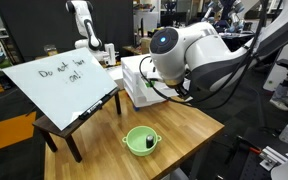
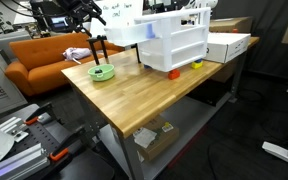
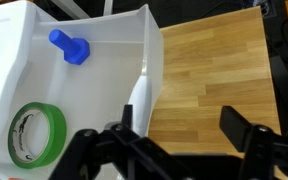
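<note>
In the wrist view my gripper stands open, its dark fingers (image 3: 246,140) well apart at the bottom of the picture. Between them, nearer the left finger, runs the wall of a white drawer (image 3: 152,60); contact cannot be made out. The left finger appears over the drawer's side, the right one over bare wood. Inside the drawer lie a blue knobbed piece (image 3: 70,46) and a roll of green tape (image 3: 54,135). A white drawer unit (image 1: 136,75) stands at the table's back, partly behind the arm.
A green bowl (image 1: 141,140) with a dark item inside sits on the wooden table (image 1: 94,160). Behind it leans a large whiteboard (image 1: 64,80). Beside the drawer unit are small red (image 2: 174,74) and yellow (image 2: 197,64) items. The table's front middle is clear.
</note>
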